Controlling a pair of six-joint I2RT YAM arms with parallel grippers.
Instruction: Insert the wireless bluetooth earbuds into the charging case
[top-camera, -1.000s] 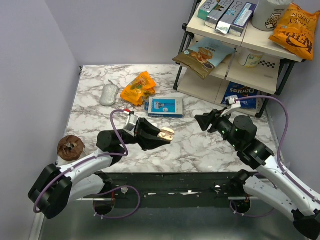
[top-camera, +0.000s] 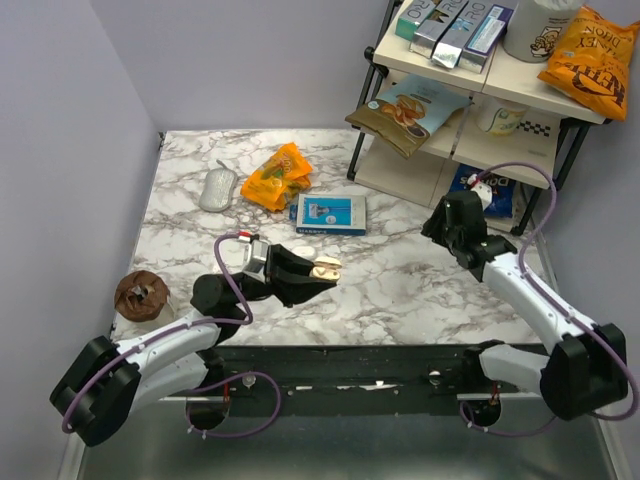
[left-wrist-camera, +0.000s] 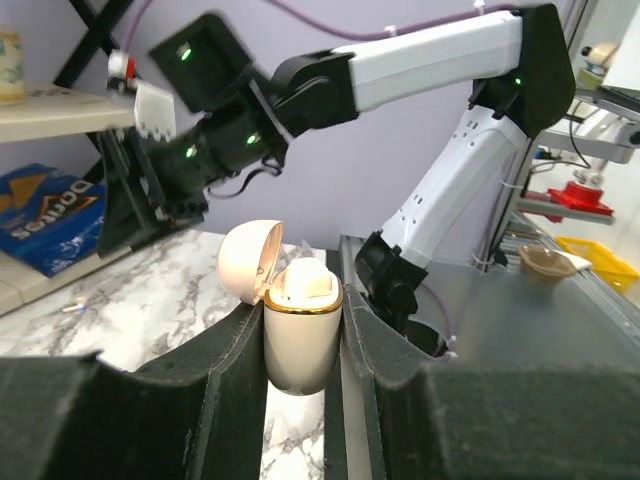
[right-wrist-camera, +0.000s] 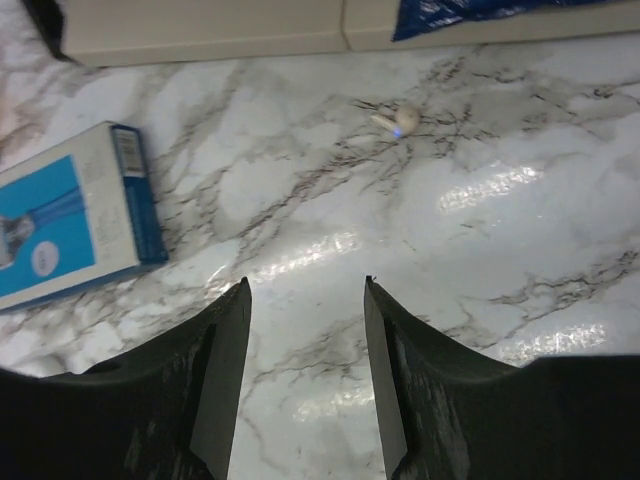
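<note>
The cream charging case (left-wrist-camera: 302, 350) with a gold band is clamped upright in my left gripper, its lid (left-wrist-camera: 248, 258) tipped open. Whether the pale shape inside the case is an earbud, I cannot tell. From above, the case (top-camera: 327, 266) sits over the middle of the table. A small pale earbud with a blue-lit spot lies on the marble before the shelf; the left wrist view shows it too. My right gripper is open above the marble, empty, with the earbud farther off toward the shelf.
A blue box (top-camera: 331, 214) and an orange bag (top-camera: 278, 178) lie at the back of the table. The shelf rack (top-camera: 400, 180) stands at back right, a blue chip bag (top-camera: 500, 192) on its bottom level. Between box and right arm the marble is clear.
My right arm has swung right, toward the shelf's chip bag. The left arm has shifted slightly, with the open case still in its gripper.
</note>
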